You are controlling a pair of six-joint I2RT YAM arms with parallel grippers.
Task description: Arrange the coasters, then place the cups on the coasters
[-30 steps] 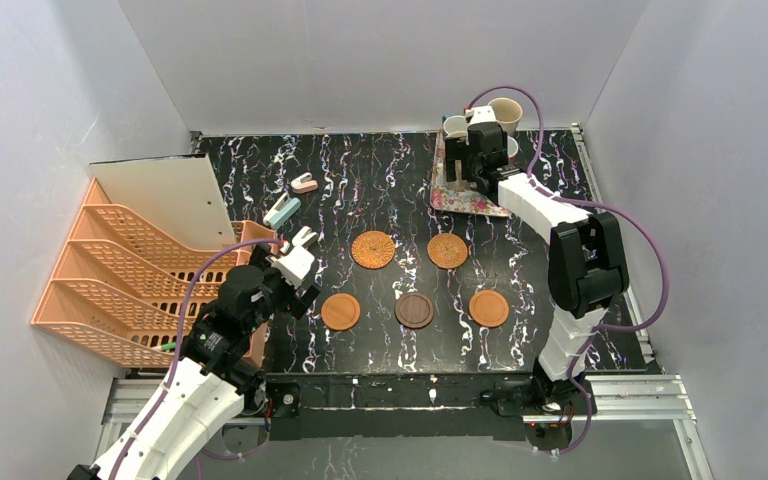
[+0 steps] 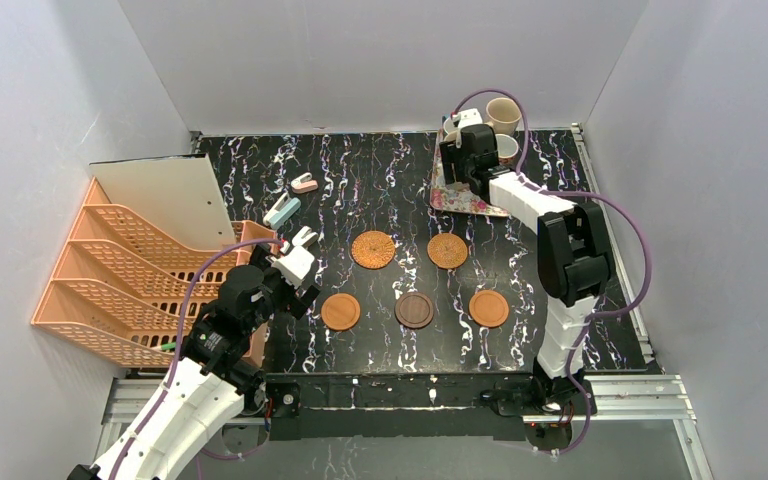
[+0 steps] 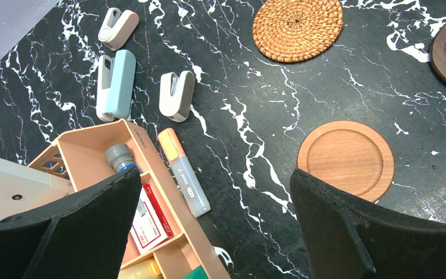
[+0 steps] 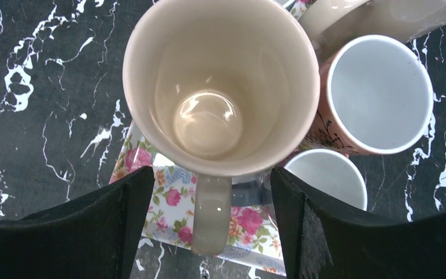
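Observation:
A beige cup (image 4: 168, 125) stands upright on a flowered tray (image 2: 450, 203), its handle (image 4: 211, 218) pointing toward my right gripper. That gripper is part open, one finger on each side of the handle, with a gap showing on both sides. From above, the right hand hides much of the cup. Coasters lie on the table: two woven ones, left (image 2: 373, 249) and right (image 2: 447, 250), and in front a light wooden coaster (image 2: 341, 311), a dark wooden coaster (image 2: 414, 309) and another light one (image 2: 488, 308). My left gripper is open and empty.
Close by the beige cup are a pinkish cup (image 4: 381, 96), a small white cup (image 4: 328, 176) and a larger cream cup (image 2: 504, 114). At the left stands an orange organizer (image 2: 110, 225); staplers (image 2: 282, 212) lie behind it. Mid-table around the coasters is clear.
Over the last second my right hand has shifted slightly left at the tray, and its forearm has swung left too. The left arm and the coasters have stayed put.

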